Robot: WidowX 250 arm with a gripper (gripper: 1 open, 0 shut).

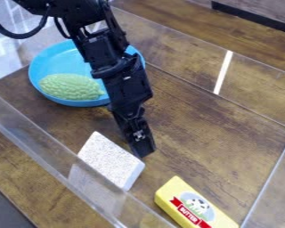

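Note:
My black gripper (136, 137) reaches down from the top left, its tips low over the wooden surface, just behind and right of a white speckled block (109, 162). The fingers look open, though the dark fingers overlap in this view; I see nothing held. A blue bowl (54, 55) holding a green corn-like item (69, 86) sits behind the arm at upper left. A yellow butter box (192, 204) lies at the lower right.
Clear plastic walls (262, 201) border the work area at the lower left and right. The wooden surface (205, 125) is otherwise bare at centre and right. A white strip (223, 73) lies toward the back right.

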